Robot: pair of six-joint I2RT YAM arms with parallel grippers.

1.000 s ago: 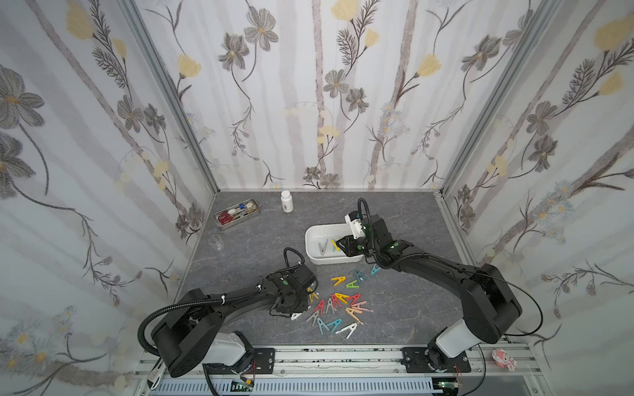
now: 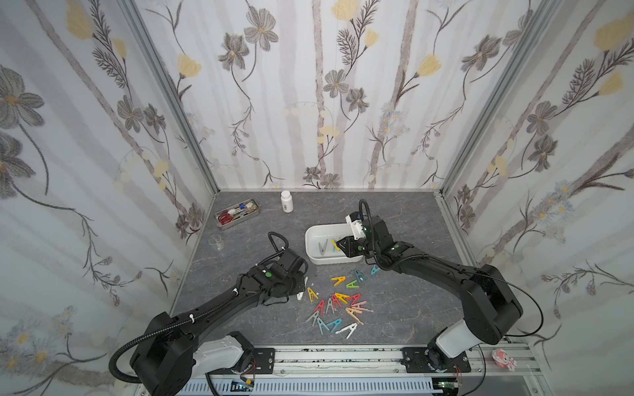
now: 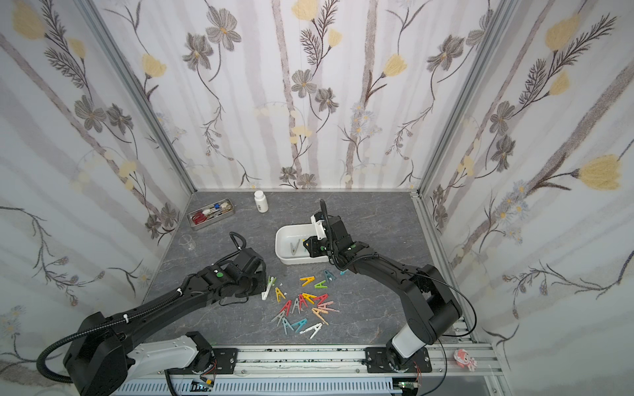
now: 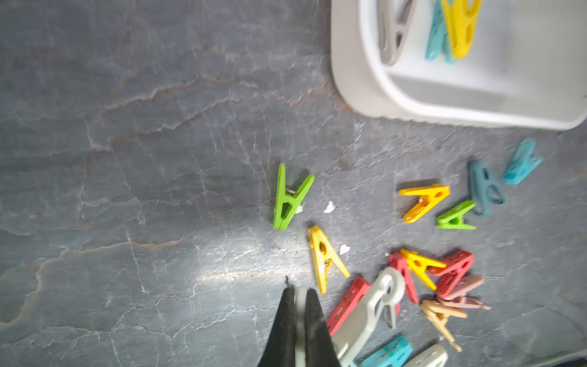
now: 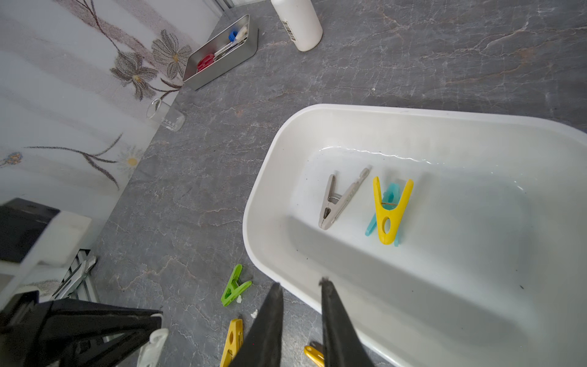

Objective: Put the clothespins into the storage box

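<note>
A white clothespin (image 4: 365, 315) is pinched in my left gripper, whose fingers are closed on one of its legs. Beyond it, a green clothespin (image 4: 287, 198) and a yellow clothespin (image 4: 323, 253) lie on the table. My right gripper stands open and empty above the near side of the white storage box (image 5: 477, 137). Inside that box are a grey clothespin (image 5: 327, 211), a yellow clothespin (image 5: 391, 221) and, partly under the yellow one, a blue clothespin (image 5: 371, 225).
Several mixed clothespins, including a red clothespin (image 2: 318, 308) and a white clothespin (image 2: 348, 330), are scattered in front of the box. A metal tray (image 2: 237, 214) and a white bottle (image 2: 286, 202) stand at the back left. Bare table lies left of the box.
The left arm has risen and shifted away from the front edge. The right arm has hardly moved.
</note>
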